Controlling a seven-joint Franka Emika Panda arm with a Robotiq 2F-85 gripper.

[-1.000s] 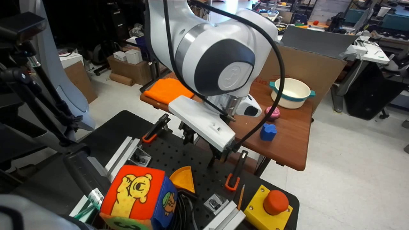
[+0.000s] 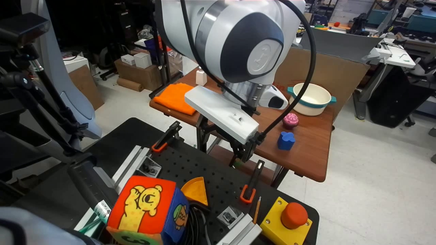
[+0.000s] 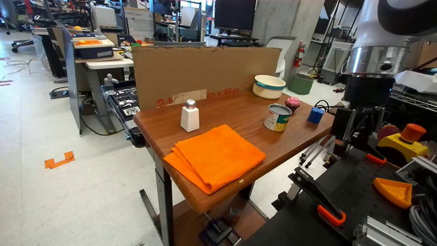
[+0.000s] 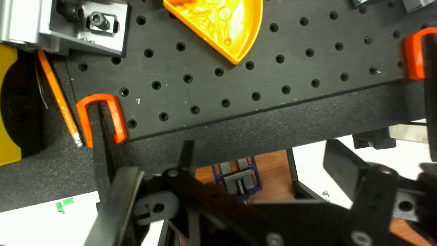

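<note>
My gripper is open, its two fingers wide apart with nothing held between them. In exterior view 2 the gripper (image 3: 358,131) hangs near the table's right end, close to the black bench. On the brown table lie a folded orange cloth (image 3: 221,153), a white shaker (image 3: 190,118), a can (image 3: 277,117), a pink cupcake (image 3: 292,103), a blue block (image 3: 315,115) and a cream pot (image 3: 268,86). The can is hidden behind the arm in exterior view 1. None of these table objects shows in the wrist view.
The pegboard bench (image 4: 229,82) carries orange-tipped clamps (image 2: 247,193), a yellow wedge tray (image 2: 195,190), a soft cube (image 2: 143,202) and a red-buttoned yellow box (image 2: 286,222). Cardboard (image 3: 196,69) stands behind the table. Between cloth and cardboard the white shaker stands on the tabletop.
The arm has moved up and right in exterior view 1, away from the bench toward the table. The white shaker, hidden earlier, now shows there. The other objects lie unmoved.
</note>
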